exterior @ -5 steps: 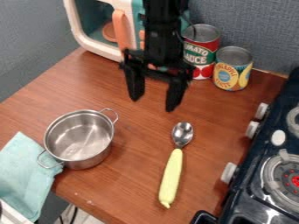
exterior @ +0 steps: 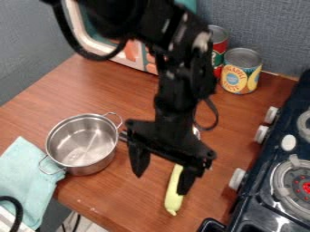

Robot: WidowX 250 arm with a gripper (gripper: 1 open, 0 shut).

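The black gripper [exterior: 168, 168] hangs low over the middle front of the wooden table, its fingers apart, with one at the left near the pot and the other over the yellow object [exterior: 175, 192], which looks like a corn cob or banana and is partly hidden beneath it. A steel pot [exterior: 80, 154] with two handles stands just left of the gripper. The spoon seen earlier is hidden behind the gripper.
A stove [exterior: 266, 208] with knobs fills the right side. Two cans [exterior: 241, 74] and a toy microwave stand at the back. A light teal cloth [exterior: 27, 177] lies at the front left. The back left of the table [exterior: 61, 95] is clear.
The gripper has come down and forward from near the cans to low over the yellow object, now covering the spoon and part of that object.
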